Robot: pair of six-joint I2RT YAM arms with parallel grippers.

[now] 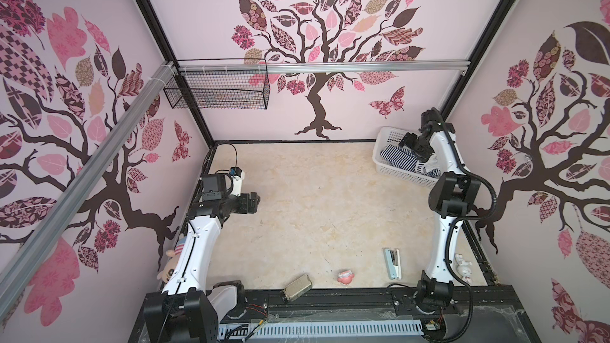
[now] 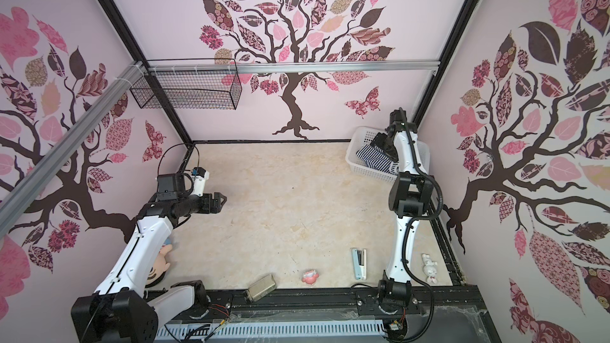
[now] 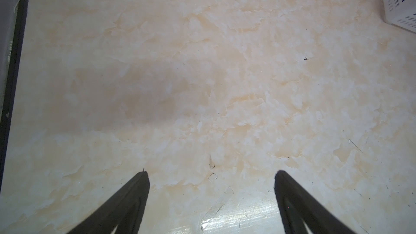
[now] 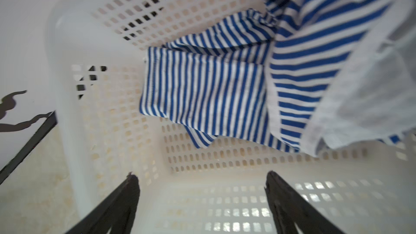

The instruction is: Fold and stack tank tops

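Observation:
Blue-and-white striped tank tops [image 4: 203, 91] lie crumpled inside a white perforated basket [image 1: 385, 134] at the back right of the table. A plain pale fabric part [image 4: 372, 99] shows to the right of the stripes in the right wrist view. Over the basket hovers my right gripper, its fingers apart and no cloth between them. My left gripper stands open above bare table at the left side. From above, the right arm hides part of the basket and its contents.
A stapler-like object [image 1: 392, 263], a small pink-and-white item [image 1: 345, 276] and a beige block [image 1: 296, 287] sit along the front edge. A black wire basket [image 1: 222, 89] hangs at the upper left. The table's middle is clear.

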